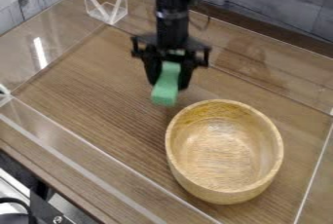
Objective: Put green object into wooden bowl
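A green object (166, 82), blurred and roughly upright, is between the fingers of my dark gripper (166, 64). The gripper is shut on it, and the object's lower end sticks out below the fingers. Just in front and to the right stands the wooden bowl (177, 142), round, pale and empty. The green object is behind the bowl's far left rim, not over its inside. Whether the object's lower end clears the table cannot be seen clearly.
Bare wooden table (78, 101) lies open to the left and in front. A clear V-shaped plastic holder (107, 7) is near the back left edge. Black cable (18, 208) shows at the bottom left corner.
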